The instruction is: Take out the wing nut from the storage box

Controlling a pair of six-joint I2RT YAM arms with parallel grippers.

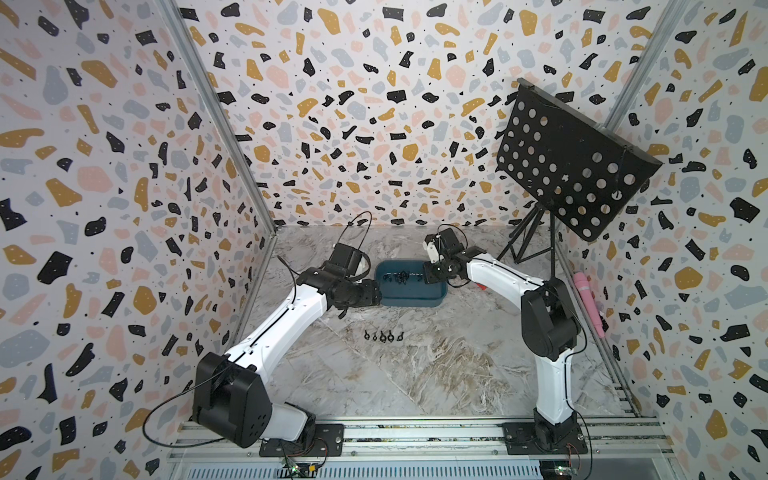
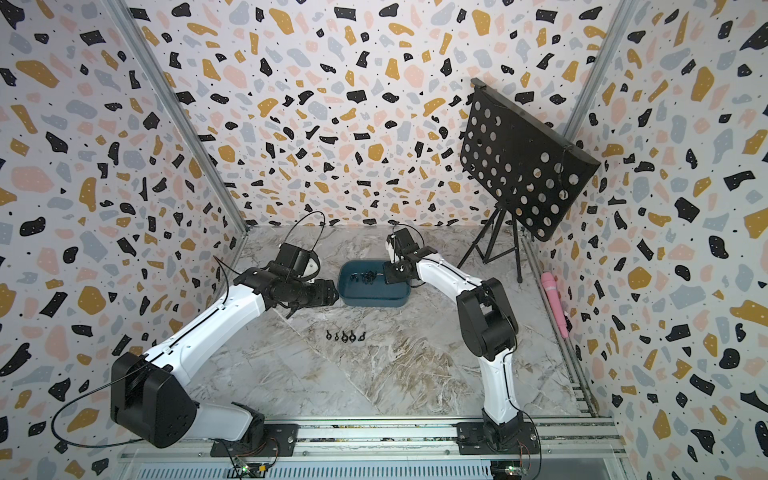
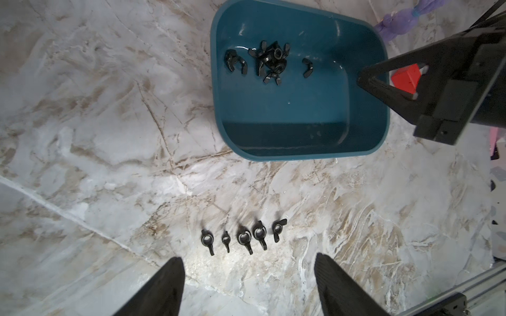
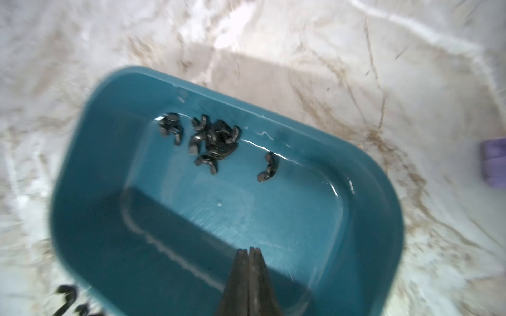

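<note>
The blue storage box (image 3: pixel 295 157) stands on the marble table. Inside it, near the far wall, black wing nuts lie in a small heap (image 4: pixel 216 141), with one lone wing nut (image 4: pixel 267 167) to the heap's right and a cluster (image 4: pixel 171 126) to its left. In front of the box, a row of several wing nuts (image 3: pixel 244 238) rests on the table. My left gripper is open and empty, left of the box in the top views. My right gripper is shut above the box's right part; nothing shows between its fingertips.
A purple object (image 3: pixel 400 22) and a red object (image 3: pixel 405 79) lie just past the box's right end. A black perforated panel (image 1: pixel 572 164) on a tripod stands at the back right. The front of the table (image 1: pixel 448 376) is clear.
</note>
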